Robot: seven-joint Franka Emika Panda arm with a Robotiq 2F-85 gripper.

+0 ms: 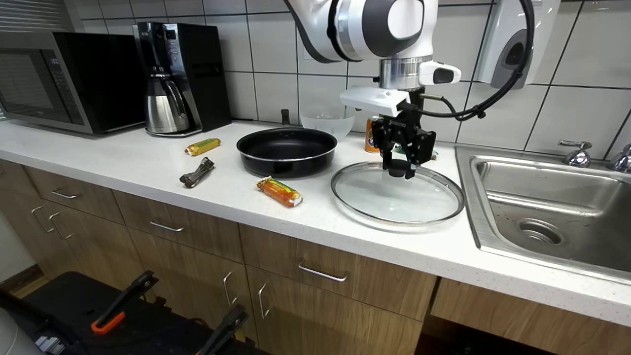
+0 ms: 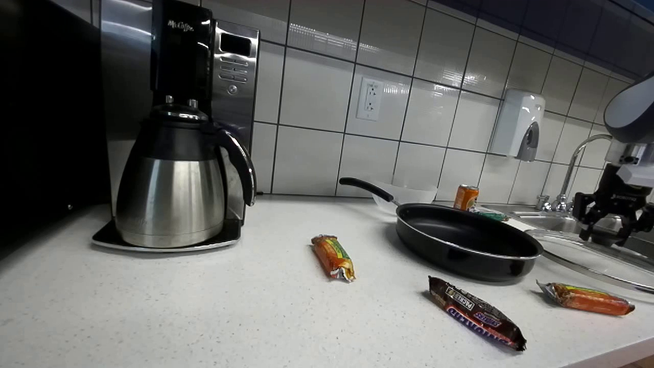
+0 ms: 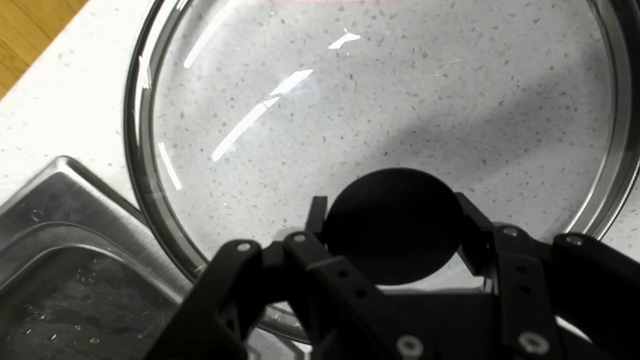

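A clear glass lid with a metal rim is low over the counter, between the pan and the sink; whether its rim touches the counter I cannot tell. My gripper is shut on the lid's black knob, and in the wrist view the round knob sits between both fingers. To the left of the lid stands a black frying pan, uncovered and empty, its handle pointing toward the back wall.
An orange-wrapped bar, a dark-wrapped bar and a yellow-wrapped bar lie on the counter. Behind the pan are a clear bowl and an orange can. The sink borders the lid's right side.
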